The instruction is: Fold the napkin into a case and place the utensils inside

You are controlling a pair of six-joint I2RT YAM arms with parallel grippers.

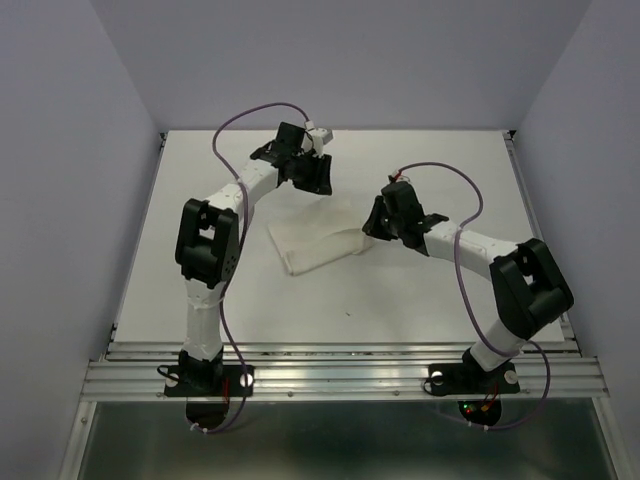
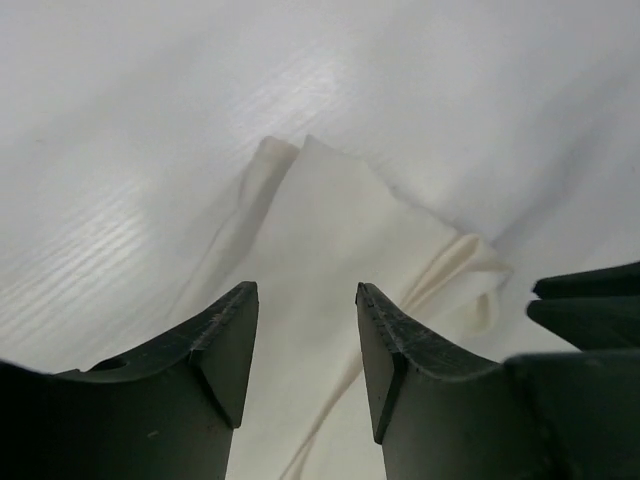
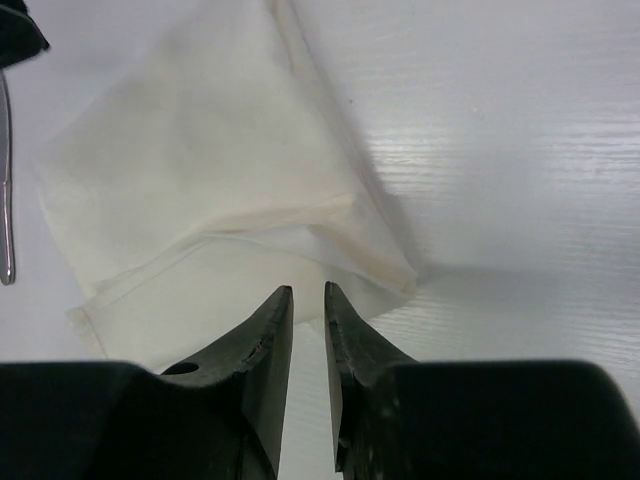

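The cream napkin [image 1: 310,240] lies on the white table, partly folded, with a loose raised flap at its right end, also seen in the left wrist view [image 2: 330,230] and right wrist view [image 3: 200,150]. My left gripper [image 1: 318,182] is above and just beyond the napkin's back edge, open and empty [image 2: 307,300]. My right gripper [image 1: 372,225] is at the napkin's right end, open, its fingers fairly close together with nothing visible between them [image 3: 308,300]. Part of my left gripper, black, and a metal utensil [image 3: 6,190] show beside the napkin in the right wrist view.
The table [image 1: 410,310] is clear at the front and at the back right. The utensil is hidden behind the left arm in the top view. The two grippers are apart, the left at the napkin's back edge and the right at its right end.
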